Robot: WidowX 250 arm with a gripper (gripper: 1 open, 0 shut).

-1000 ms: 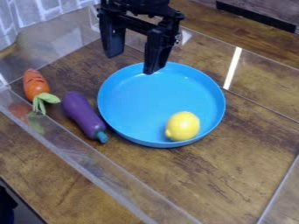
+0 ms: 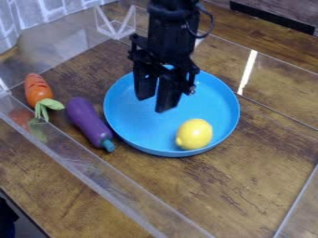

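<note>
A blue plate [image 2: 137, 122] holds a yellow lemon-like object [image 2: 194, 133] at its front right. A purple eggplant [image 2: 88, 121] lies just left of the plate, and an orange carrot with green top [image 2: 39, 90] lies at the far left. The black gripper [image 2: 162, 85] hangs over the back and middle of the plate, behind and above the yellow object, with its fingers pointing down. Its dark parts overlap, so whether it is open or shut is unclear.
The wooden table [image 2: 261, 177] is bare to the right and front of the plate. A clear plastic edge runs diagonally along the left side.
The gripper has moved down in the view, from behind the plate to over it, nearer the yellow object. The plate and the toys look unchanged.
</note>
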